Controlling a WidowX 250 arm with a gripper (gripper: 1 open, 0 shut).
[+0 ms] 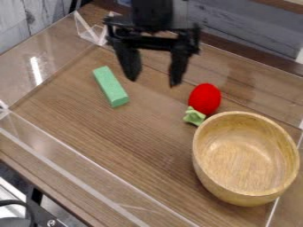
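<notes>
My dark arm reaches in from the top centre, and my gripper (153,64) hangs over the back of the wooden table, with two dark prongs pointing down, spread apart and empty. A green bar (110,85) lies below and left of it. A red rounded object (204,99), with a smaller light green piece (194,115) at its lower left, lies to the lower right.
A wide tan bowl (243,160) takes up the lower right of the table. The left and front middle of the table are clear. A dark cable curves at the bottom left corner.
</notes>
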